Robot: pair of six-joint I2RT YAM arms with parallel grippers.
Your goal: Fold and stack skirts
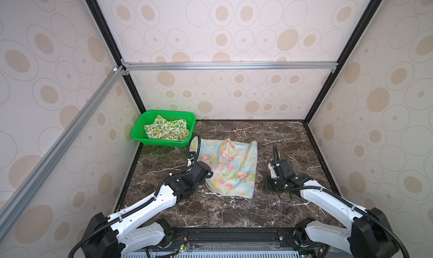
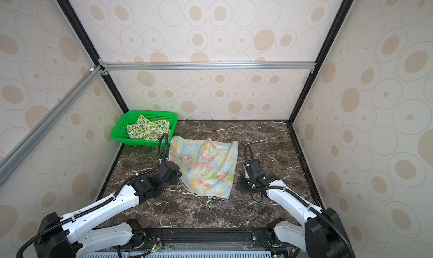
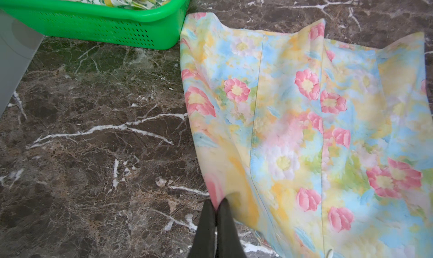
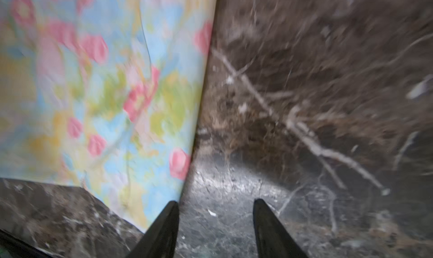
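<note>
A pastel skirt with pink flowers [image 1: 227, 163] lies fairly flat across the middle of the table, its top edge a little wavy. In the left wrist view my left gripper is shut on the left edge of that skirt [image 3: 284, 140], which bunches up at the fingertips. My right gripper stands part open near the lower right corner of the skirt [image 4: 112, 122]. One finger [image 4: 164, 226] is close beside the corner; only bare table shows between the two fingers.
A green basket [image 1: 162, 143] at the back left holds a lemon-print cloth [image 1: 166, 129]. Bare marble table [image 1: 288, 140] is free to the right of the skirt and along the front.
</note>
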